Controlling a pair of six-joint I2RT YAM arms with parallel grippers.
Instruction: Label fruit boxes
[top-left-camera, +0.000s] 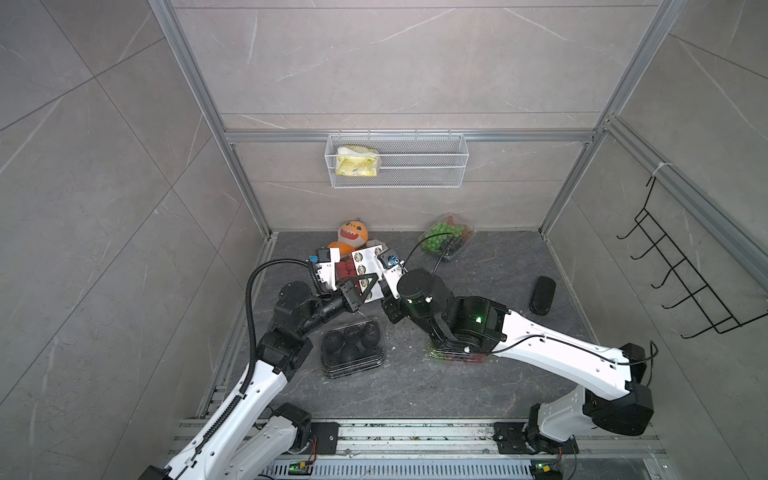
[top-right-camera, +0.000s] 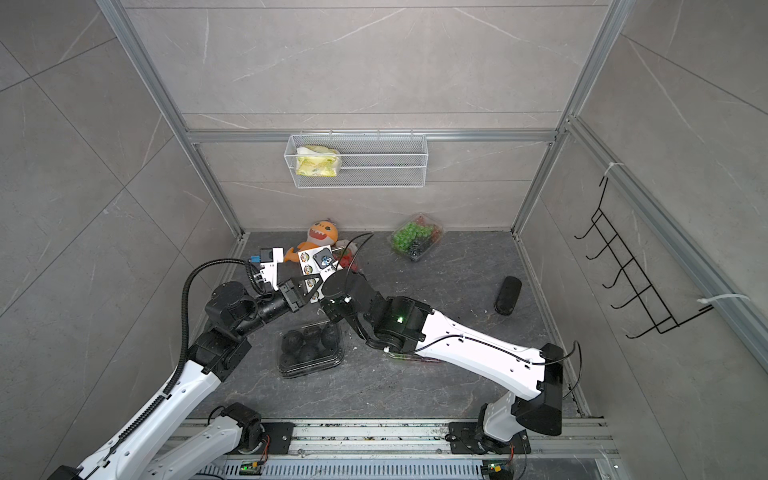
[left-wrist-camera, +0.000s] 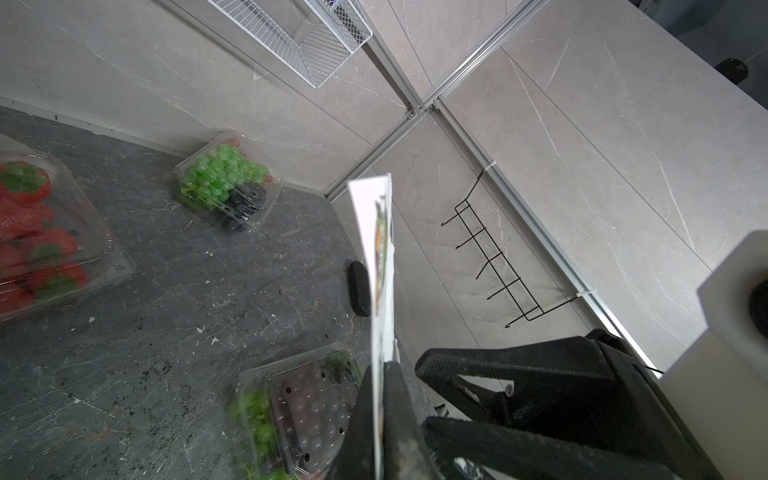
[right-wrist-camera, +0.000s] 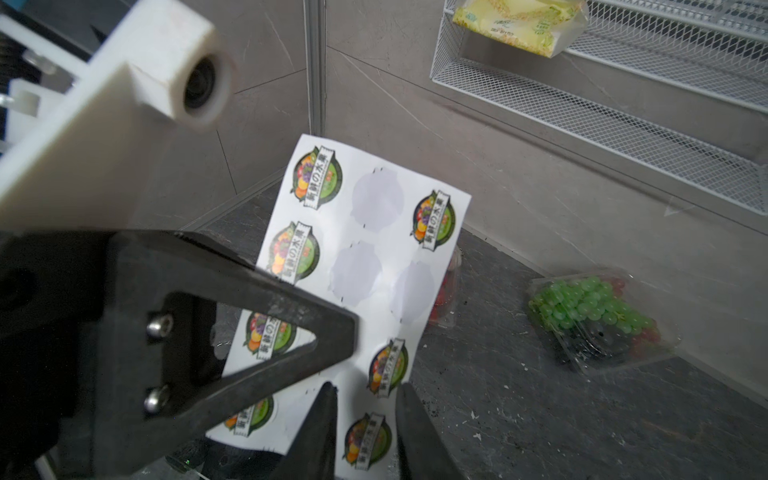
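Note:
A white sheet of round fruit stickers (right-wrist-camera: 356, 272) stands upright, gripped near its lower part; some sticker spots are bare. My left gripper is shut on this sheet, which appears edge-on in the left wrist view. My right gripper is partly open in front of the sheet, a sticker at the lower right showing between its fingers. Whether they touch the paper I cannot tell. Fruit boxes lie around: strawberries (left-wrist-camera: 40, 232), mixed grapes (right-wrist-camera: 592, 316), a box of dark fruit (top-left-camera: 352, 348), and another grape box (left-wrist-camera: 304, 408) partly under the right arm.
An orange plush toy (top-left-camera: 352, 233) sits at the back left. A black oblong object (top-left-camera: 542, 295) lies on the right. The wire basket (top-left-camera: 424, 177) on the back wall holds a yellow packet (top-left-camera: 357, 161). Black hooks (top-left-camera: 668, 260) hang on the right wall. The front middle of the table is clear.

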